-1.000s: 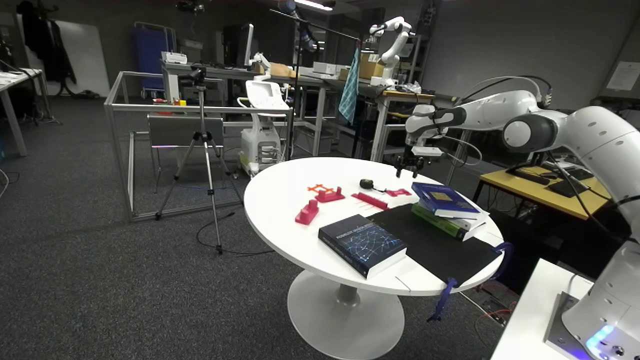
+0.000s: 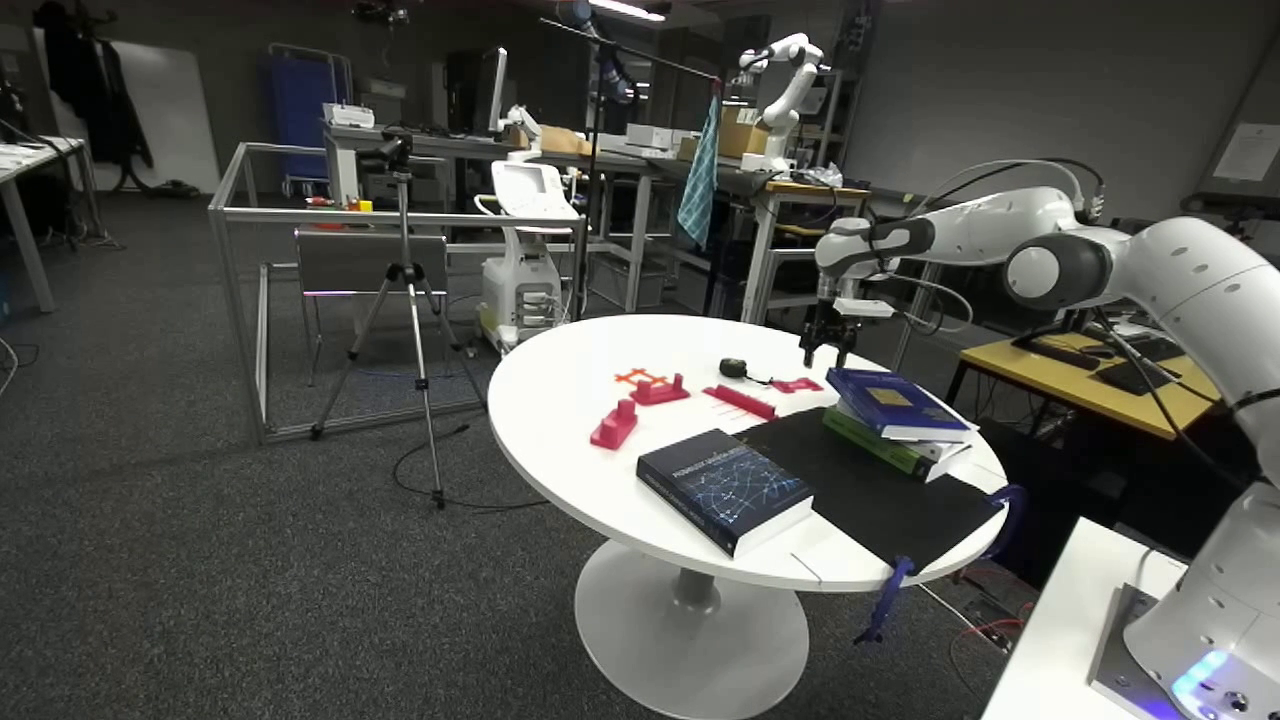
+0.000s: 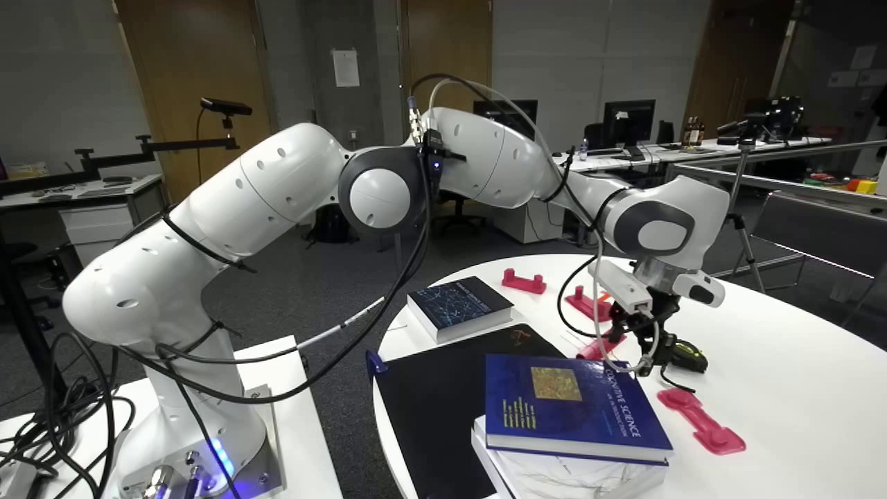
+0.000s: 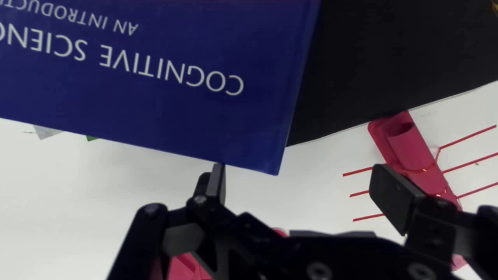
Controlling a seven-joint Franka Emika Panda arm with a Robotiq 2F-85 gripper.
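Note:
A blue "Cognitive Science" book (image 3: 532, 416) lies on top of a small stack, over a white book (image 3: 574, 475) and a green one (image 2: 879, 444). At the stack's far edge in exterior view 1, my gripper (image 2: 824, 356) stands open with nothing between its fingers. In the wrist view the open gripper has its left finger (image 4: 215, 184) right at the edge of the blue book (image 4: 154, 112), near a corner; whether they touch I cannot tell. The right finger (image 4: 394, 198) is over bare table and partly covers a red tubular part (image 4: 411, 147).
A dark book (image 2: 726, 486) lies beside the black mat (image 2: 864, 492). Red printed parts (image 2: 615, 425), an orange frame (image 2: 639, 377) and a tape measure (image 2: 733, 367) are spread across the white table (image 2: 552, 396). Its far left side is clear.
In exterior view 1, my gripper has moved slightly right and down. The blue book has shifted a little to the right on its stack, covering more of the white book.

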